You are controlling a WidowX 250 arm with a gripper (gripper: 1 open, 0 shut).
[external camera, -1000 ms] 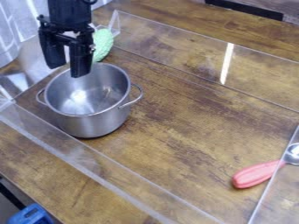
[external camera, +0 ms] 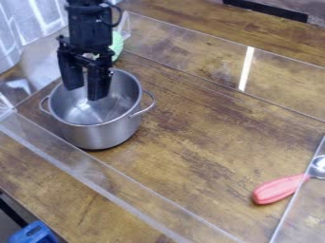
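My black gripper points down into a steel pot with wire side handles, at the left of the camera view. The fingertips are over the pot's interior, apart from each other, so the gripper looks open; I see nothing held. A light green object is partly hidden behind the arm.
A pink-handled scoop lies at the lower right. Clear panels border the wooden table, whose middle is free. A blue object sits at the bottom left corner.
The gripper has moved down and a little to the right, further into the pot, covering more of the green object behind it. The pot stays in place.
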